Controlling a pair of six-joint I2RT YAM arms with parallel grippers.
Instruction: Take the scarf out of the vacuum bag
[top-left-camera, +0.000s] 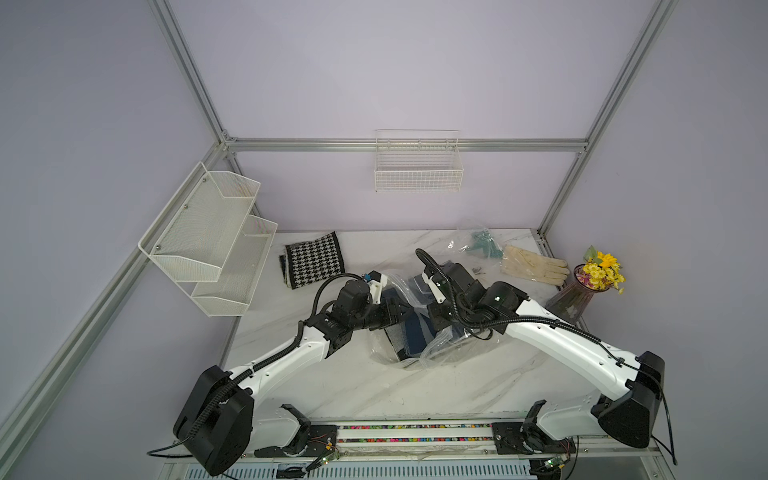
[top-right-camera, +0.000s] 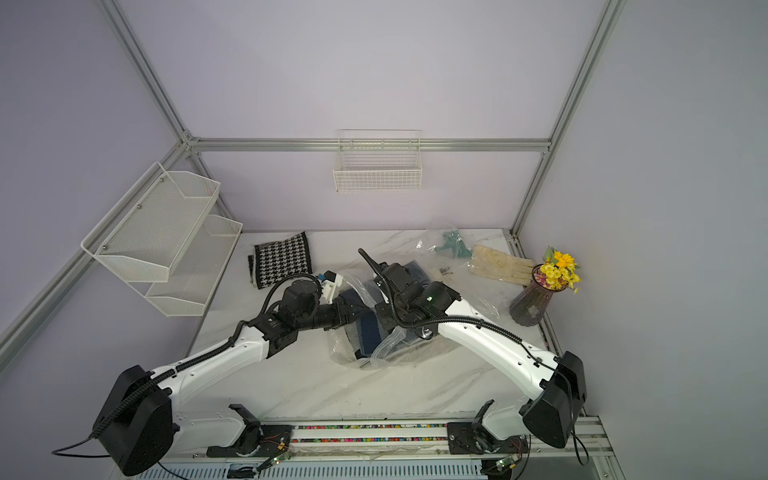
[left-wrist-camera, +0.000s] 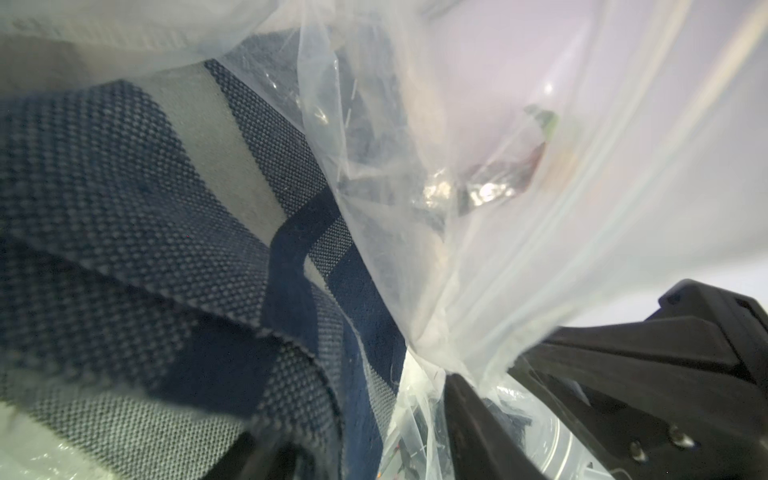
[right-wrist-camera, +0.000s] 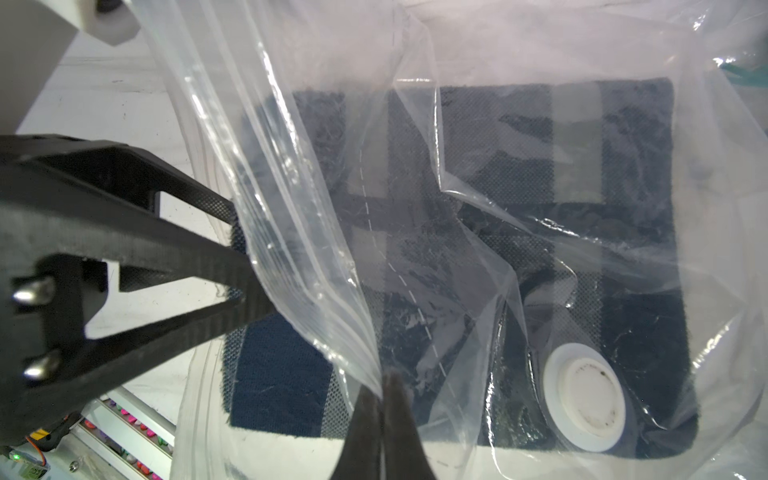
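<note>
The clear plastic bag (top-left-camera: 452, 349) lies mid-table with a blue-and-grey checked scarf (top-left-camera: 416, 336) in it. My left gripper (top-left-camera: 394, 313) is at the bag's left-hand opening; in the left wrist view its fingertips are low among the scarf's edge and plastic, and whether they grip anything is unclear. My right gripper is shut at the bag's zip edge (right-wrist-camera: 304, 224), which appears pinched at the fingertips, over the scarf.
A houndstooth cloth (top-left-camera: 313, 257) lies back left. A bagged green item (top-left-camera: 484, 244), pale gloves (top-left-camera: 532, 264) and a flower vase (top-left-camera: 572, 300) are right. Wire shelves (top-left-camera: 200, 240) hang left. The front table strip is clear.
</note>
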